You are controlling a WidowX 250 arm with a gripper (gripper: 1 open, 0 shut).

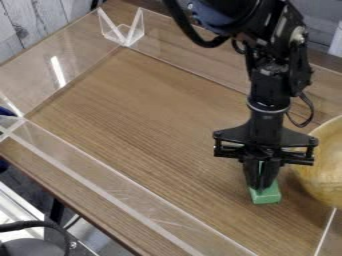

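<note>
The black gripper (262,166) reaches down at the right of the camera view, its fingers drawn together over a small green block (265,196) on the wooden table (134,120). It is shut on the block, whose upper part is hidden behind the fingers.
A large round tan object (326,180), perhaps a bowl, sits just right of the gripper at the frame's edge. Clear plastic edging runs along the left side of the table. The middle and left of the wooden surface are bare.
</note>
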